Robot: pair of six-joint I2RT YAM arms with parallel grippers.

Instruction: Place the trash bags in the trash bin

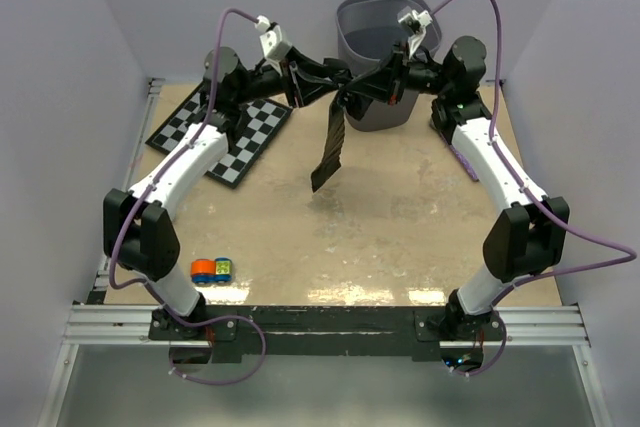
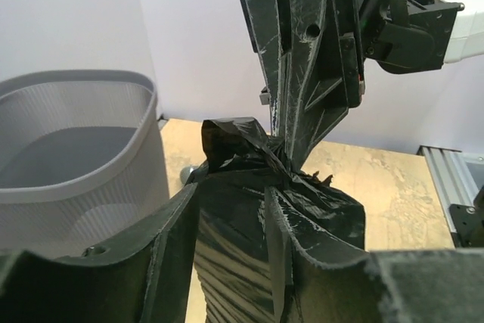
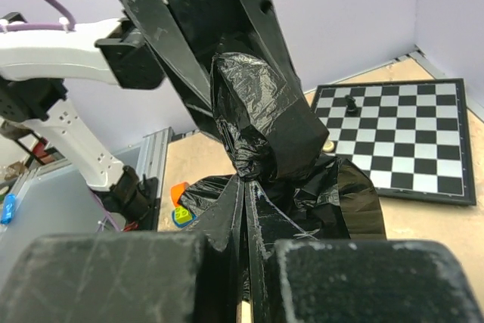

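A black trash bag [image 1: 328,155] hangs crumpled in mid-air, its long tail dangling over the table. My right gripper is shut, pinching the bag's gathered plastic between its fingertips. In the left wrist view, my left gripper stands open, its two fingers on either side of the bag. The right wrist view shows the bag's loose top [image 3: 261,100] between those spread left fingers; firm contact cannot be made out. The grey trash bin [image 1: 385,117] is upright at the back, just behind and right of the bag. Its floor is hidden.
A checkered board [image 1: 233,165] lies at the back left, under the left arm. Small orange and green toys [image 1: 211,270] sit at the front left. Beside the right arm lies a purple object [image 1: 464,161]. The table's middle and front are otherwise clear.
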